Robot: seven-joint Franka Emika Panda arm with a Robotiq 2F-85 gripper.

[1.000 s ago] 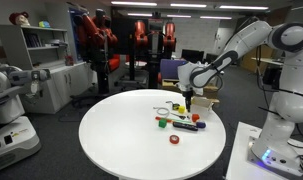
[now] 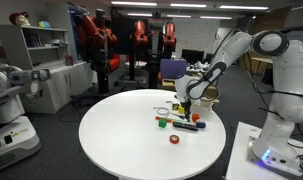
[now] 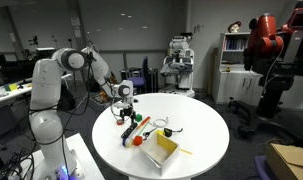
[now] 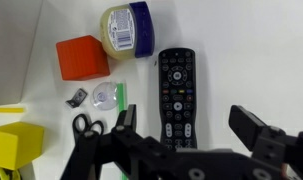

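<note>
A black remote control lies on the white table beneath my gripper, in the middle of the wrist view. My gripper stands open, one finger on each side of the remote and nothing held. In exterior view 1 the gripper hangs above the cluster of objects on the table's right side. The remote's lower end is partly hidden by the gripper in the wrist view.
Around the remote lie a red block, a labelled dark blue container, scissors and a yellow block. An open bin stands near the table's edge. The table's left half is clear.
My gripper has come down a little toward the objects on the table. The objects show no visible movement.
</note>
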